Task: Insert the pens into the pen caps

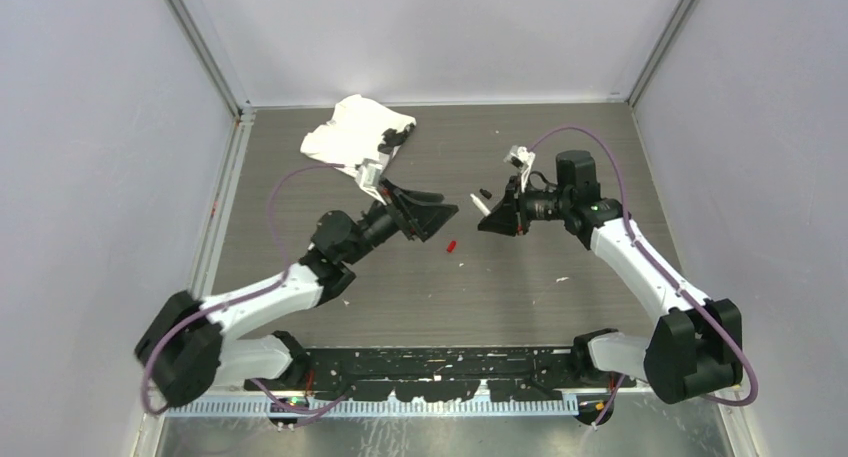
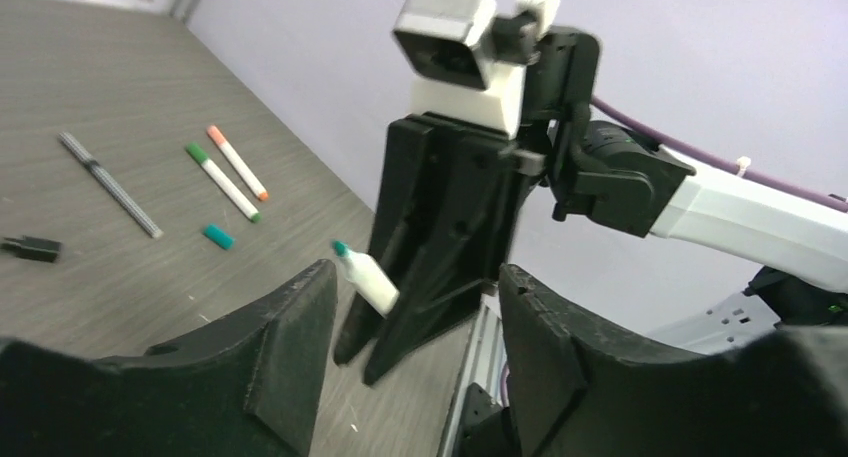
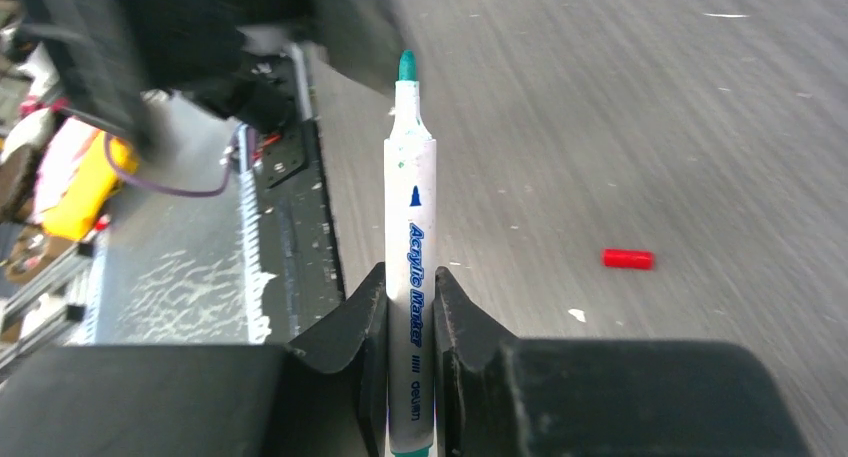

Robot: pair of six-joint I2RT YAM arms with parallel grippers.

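A white marker [image 3: 410, 197] with a bare teal tip stands upright between the fingers of my right gripper, which is shut on it. In the top view, the marker [image 1: 480, 205] pokes out on the left side of that gripper. My left gripper is open, its fingers apart with nothing gripped; the marker and right gripper appear beyond the gap. From above, the left gripper [image 1: 450, 215] lies left of the marker, clear of it. On the table rest a short teal cap [image 2: 218, 236] and a red cap [image 3: 627, 260].
A green-ended pen [image 2: 222, 182] and an orange-ended pen [image 2: 238, 163] lie on the table near a grey striped stick [image 2: 110, 185]. A small black piece [image 2: 31, 248] is nearby. At the back left is a white cloth [image 1: 348, 135]. The front middle is mostly free.
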